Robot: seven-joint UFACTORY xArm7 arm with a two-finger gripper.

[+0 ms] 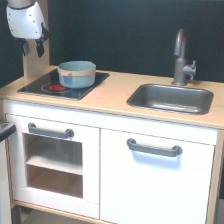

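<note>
High at the upper left hangs my gripper [32,47], white above with dark fingers. Its fingers stand apart and nothing shows between them; the gripper looks open. To the right of it and lower down, a blue-grey pot [76,76] rests on the dark cooktop [40,86], clear of the gripper. A red burner ring [54,88] shows beside the pot's left edge.
A metal sink [172,98] with a grey faucet [181,60] lies to the right. Between pot and sink the wooden countertop [115,92] is bare. Below are white cabinet fronts with dark handles [154,147]. Another dark handle [7,131] shows at the left edge.
</note>
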